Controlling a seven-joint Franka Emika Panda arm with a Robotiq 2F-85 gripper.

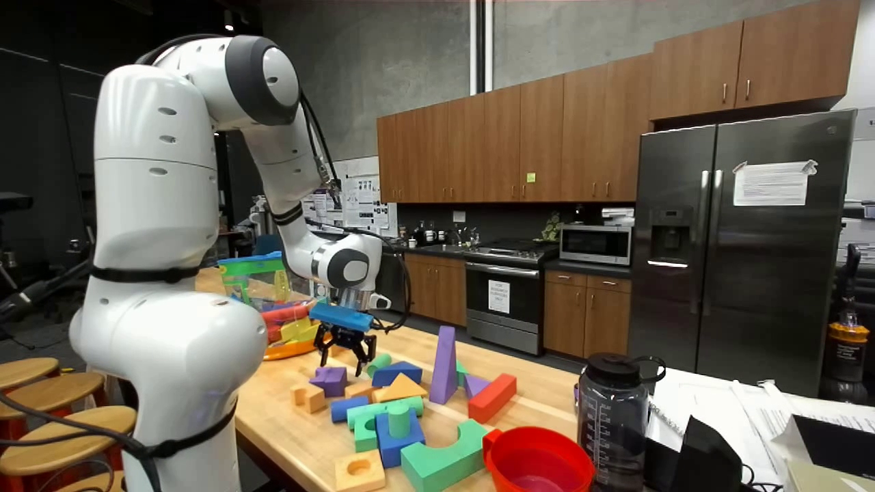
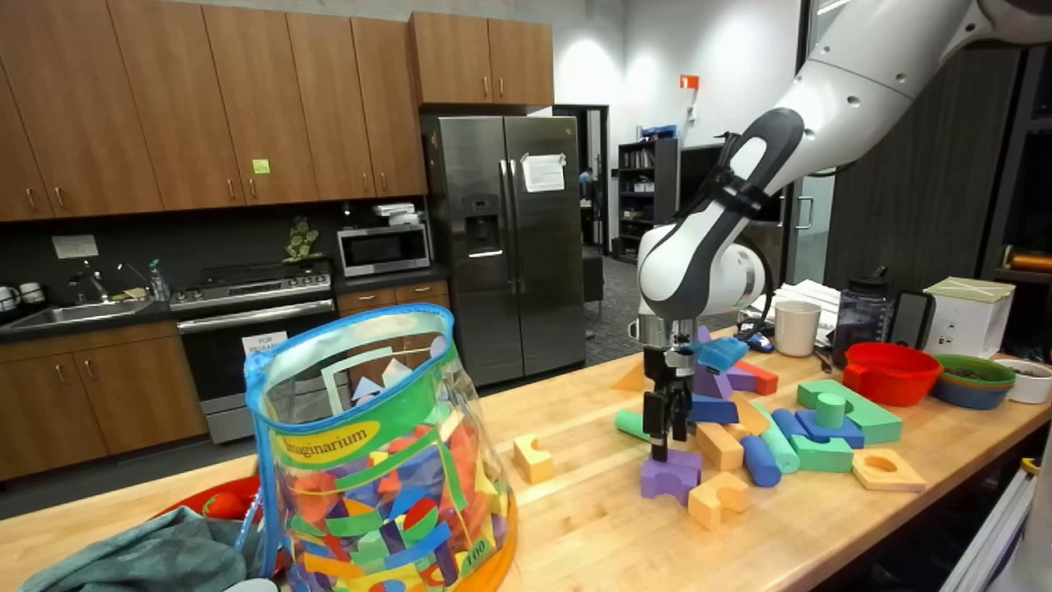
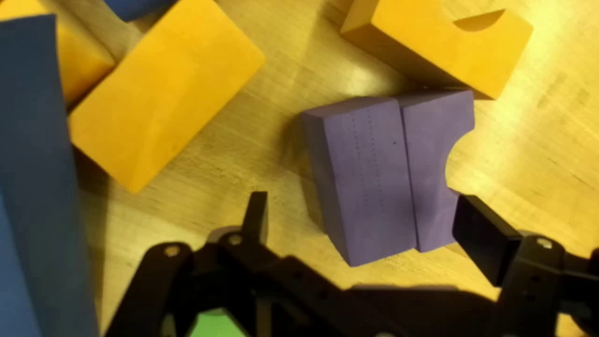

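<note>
Two purple blocks lie side by side on the wooden table, the right one with a half-round notch; in exterior view 2 the purple pair sits below the arm. My gripper is open above the table, its fingers wide apart. In the wrist view the left fingertip stands clear of the blocks, while the right one overlaps the notched block's lower edge; whether it touches cannot be told. Nothing is held. From exterior view 1, the gripper hangs just over the purple block.
A notched yellow block lies close against the purple pair's far side, and a yellow brick to the left. Several blocks crowd the table near a red bowl. A clear block bag stands left; a yellow block lies between it and the purple pair.
</note>
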